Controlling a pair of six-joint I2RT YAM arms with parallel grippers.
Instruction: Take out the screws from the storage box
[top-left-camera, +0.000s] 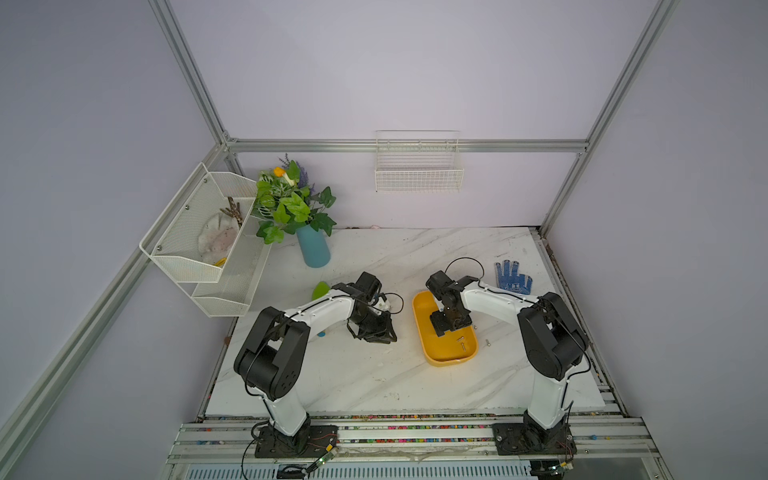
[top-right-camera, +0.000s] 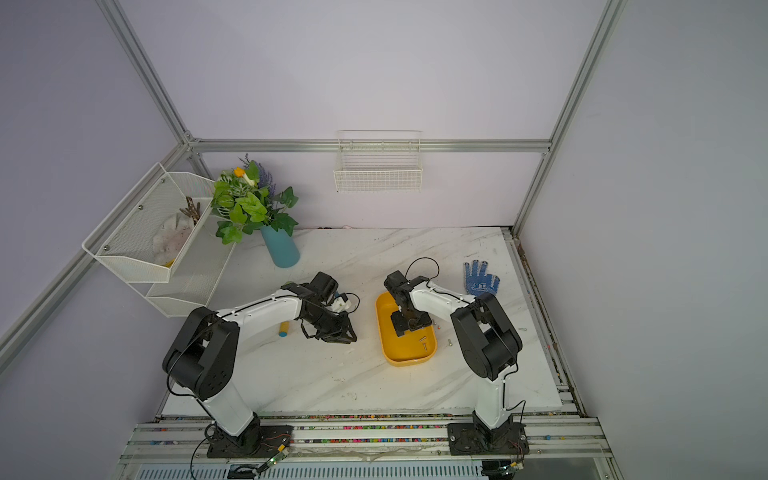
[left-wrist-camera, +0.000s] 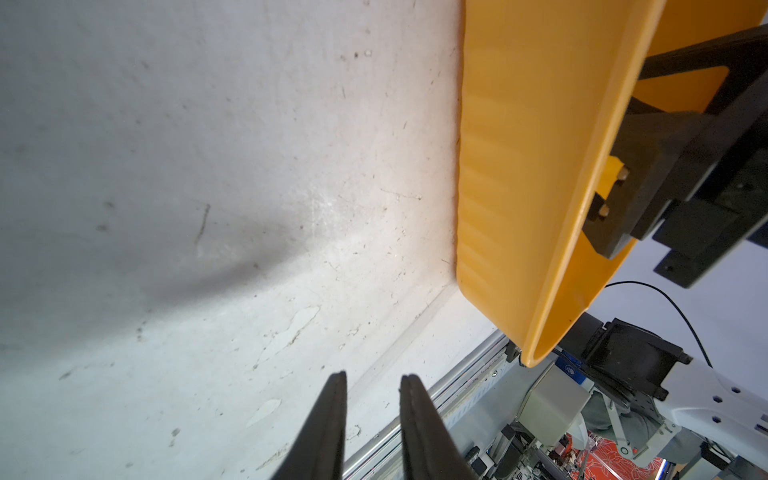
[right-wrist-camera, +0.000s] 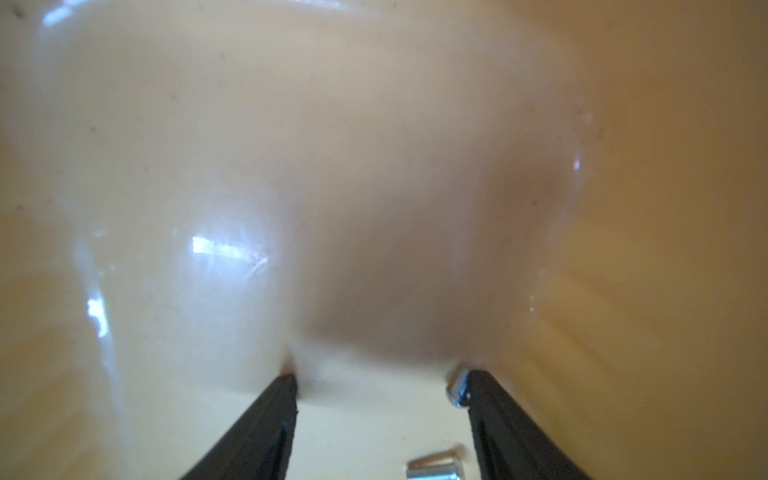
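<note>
The yellow storage box (top-left-camera: 440, 352) stands on the table right of centre. My right gripper is inside it, open, its fingertips near the box floor, with a small screw (right-wrist-camera: 459, 388) by the right fingertip and another screw (right-wrist-camera: 434, 470) lower, between the fingers. More screws (top-left-camera: 461, 341) lie in the box's near part. My left gripper hovers over bare table left of the box, fingers part open with nothing between them.
A few small metal pieces (top-left-camera: 488, 342) lie on the table right of the box. A blue glove (top-left-camera: 513, 280) is at the back right, a vase (top-left-camera: 313, 248) at the back left. The front table is mostly clear.
</note>
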